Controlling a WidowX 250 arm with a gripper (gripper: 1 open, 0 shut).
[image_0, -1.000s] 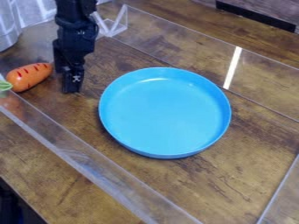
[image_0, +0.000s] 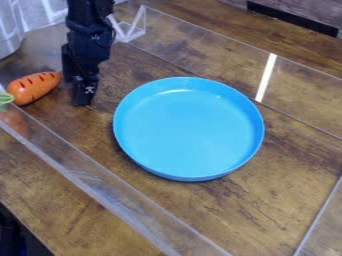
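The black gripper (image_0: 83, 82) hangs at the upper left, low over the wooden table, its fingers apart with nothing visible between them. Just left of it lies an orange toy carrot (image_0: 34, 86) with dark stripes and a green top at its near-left end. A large blue plate (image_0: 189, 128) rests in the middle of the view, to the right of the gripper and apart from it.
Clear plastic walls (image_0: 100, 200) run along the lower left and the right. A white-and-grey cloth hangs at the top left corner. Bare wood (image_0: 201, 215) shows below and right of the plate.
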